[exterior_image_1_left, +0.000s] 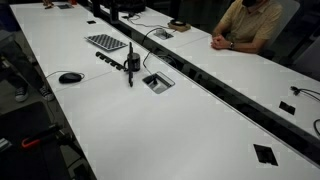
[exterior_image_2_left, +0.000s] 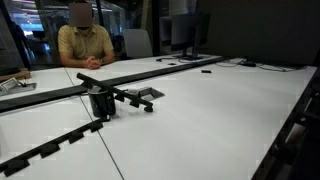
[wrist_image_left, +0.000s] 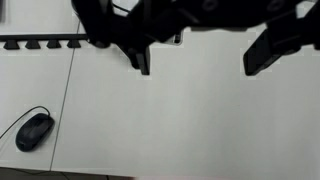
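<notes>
In the wrist view my gripper stands open, its two dark fingers wide apart over bare white table. Nothing lies between them. A black cup (exterior_image_2_left: 102, 104) sits on the table in exterior view 2, with a long black bar with knobs (exterior_image_2_left: 122, 92) lying across its top. Beside the cup, a second black strip with hooks (exterior_image_2_left: 52, 148) lies flat on the table. That strip (wrist_image_left: 38, 42) also shows at the upper left of the wrist view, where my gripper's body hides its right end. The gripper cannot be made out in the exterior views.
A black computer mouse (wrist_image_left: 35, 131) with a cable lies at the lower left of the wrist view. A grey panel (exterior_image_1_left: 158, 83) is set in the table behind the cup. Someone (exterior_image_1_left: 247, 27) sits across the table. The white tabletop (exterior_image_1_left: 180, 135) is clear in front.
</notes>
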